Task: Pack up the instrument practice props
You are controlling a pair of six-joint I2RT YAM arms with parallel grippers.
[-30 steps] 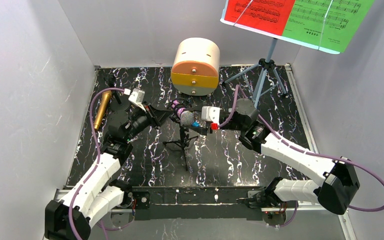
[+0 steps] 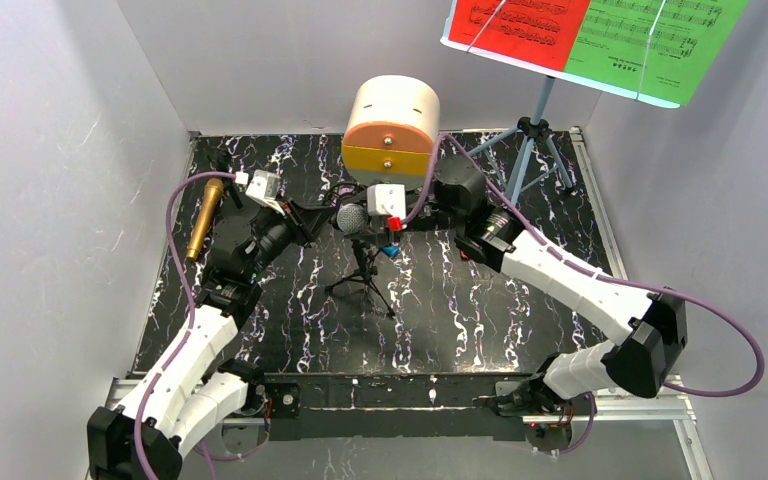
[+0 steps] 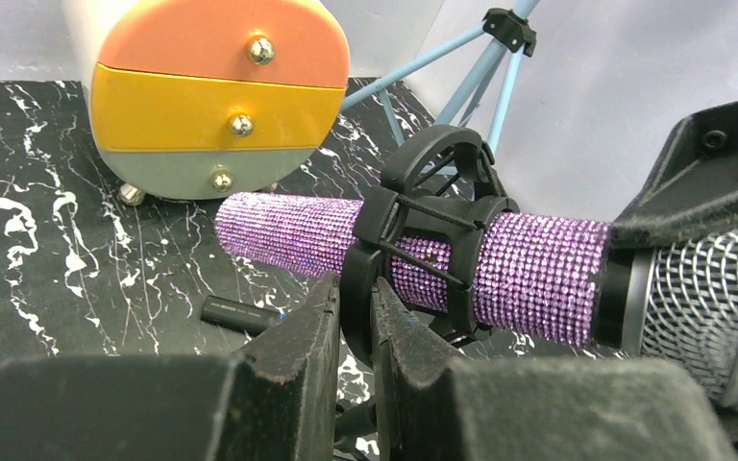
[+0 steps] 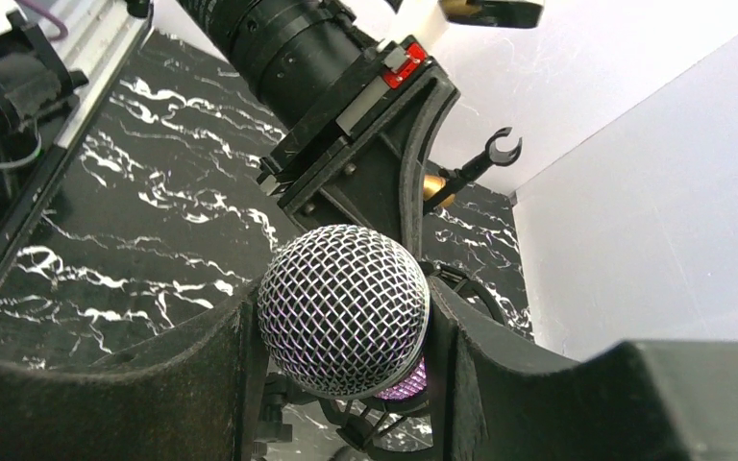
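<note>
A purple glittery microphone (image 3: 548, 274) lies through the black ring mount (image 3: 356, 264) of a small tripod stand (image 2: 363, 270). My left gripper is shut on the ring's side. The silver mesh head (image 4: 344, 312) of the microphone is between the fingers of my right gripper, which is shut on it. From above, the head (image 2: 351, 219) shows between my left gripper (image 2: 326, 214) and the white right wrist housing. Much of the microphone's handle is hidden there.
A rounded drawer cabinet (image 2: 390, 125) stands at the back. At back right is a blue-legged music stand (image 2: 532, 130) bearing red and green sheets (image 2: 600, 40). A gold microphone (image 2: 205, 222) is on the left. The front right tabletop is clear.
My right gripper has moved left, and the microphone head has shifted left with it, closer to my left gripper. The tripod's legs have turned slightly. My left arm has barely moved.
</note>
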